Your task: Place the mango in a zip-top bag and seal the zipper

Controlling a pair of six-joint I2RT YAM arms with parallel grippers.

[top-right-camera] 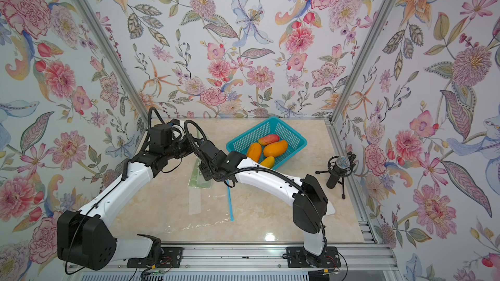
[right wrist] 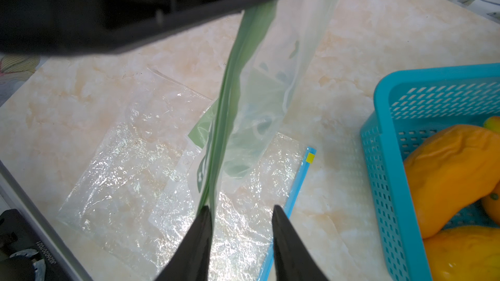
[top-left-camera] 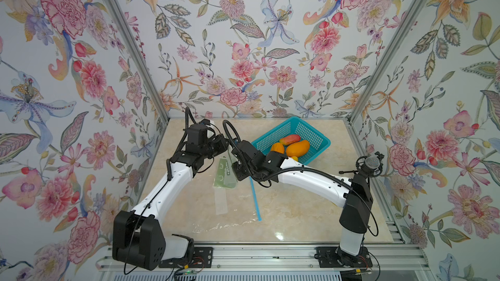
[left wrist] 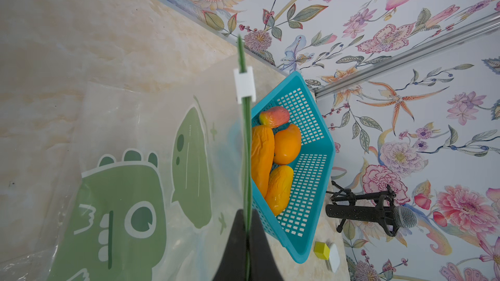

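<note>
A translucent bag with green dinosaur prints point(left wrist: 114, 218) hangs from my left gripper, whose fingers are shut on its green zip edge. Farther along that edge sits a white slider point(left wrist: 244, 84). In the right wrist view my right gripper stands open beside the near end of the zip edge point(right wrist: 221, 130). That end overlaps its left finger point(right wrist: 200, 236); I cannot tell whether they touch. Fruit lies in the blue basket point(left wrist: 325, 166): a red-yellow one point(left wrist: 274, 116), an orange one point(left wrist: 287, 144), a long orange one point(left wrist: 262, 156) and a yellow one point(left wrist: 279, 190).
Clear plastic point(right wrist: 135, 156) lies flat on the table under the hanging bag, with a blue strip point(top-left-camera: 254, 200) along one side. A small black tripod stand point(top-left-camera: 370, 165) is at the right. Table room is free at the front right point(top-left-camera: 312, 208).
</note>
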